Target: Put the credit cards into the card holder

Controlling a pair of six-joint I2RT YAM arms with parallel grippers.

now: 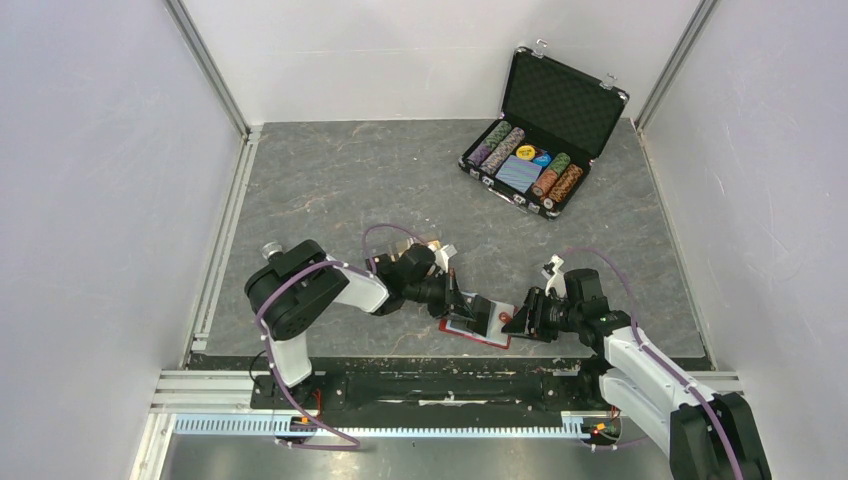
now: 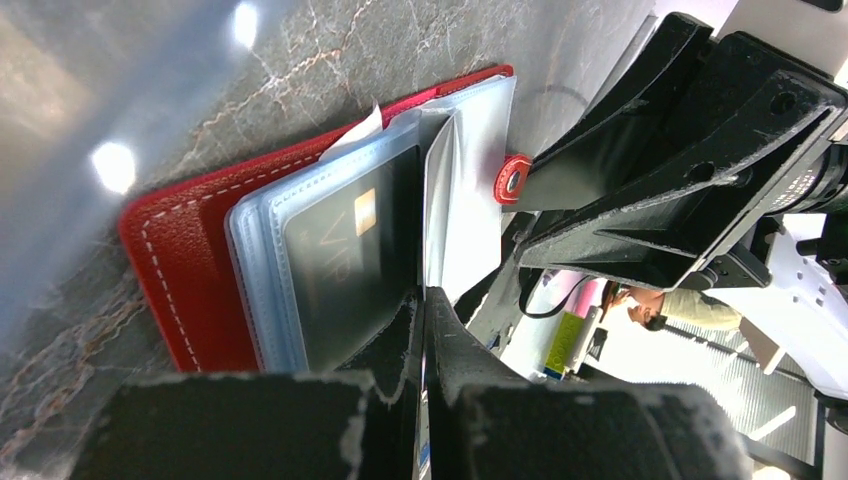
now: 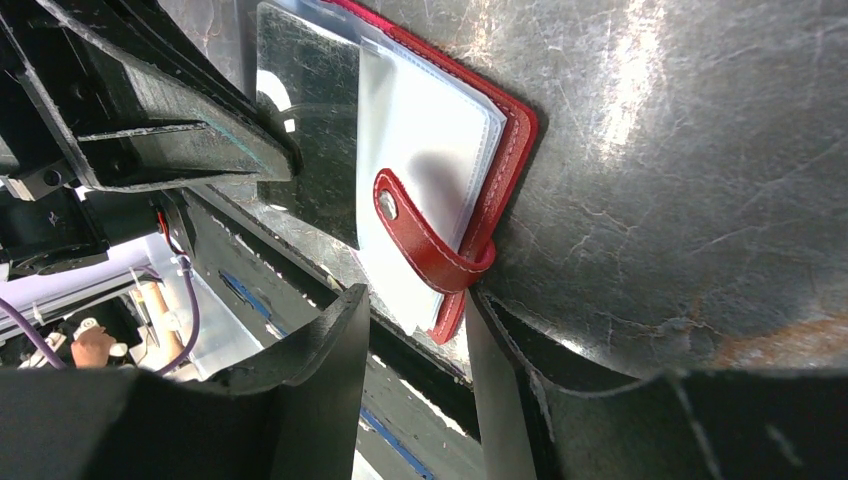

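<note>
The red card holder (image 2: 183, 240) lies open on the grey table near the front edge, with clear sleeves (image 3: 420, 120) and a dark card (image 2: 345, 270) in a sleeve. Its snap strap (image 3: 430, 240) is at the right end. My left gripper is shut at the sleeves, its tips by an upright sleeve edge; whether anything thin is between them is unclear. My right gripper stands part open beside the strap end, nothing visible between its fingers.
An open poker-chip case (image 1: 520, 170) sits at the back right. Small items behind the left arm are mostly hidden. The back left of the table is otherwise clear.
</note>
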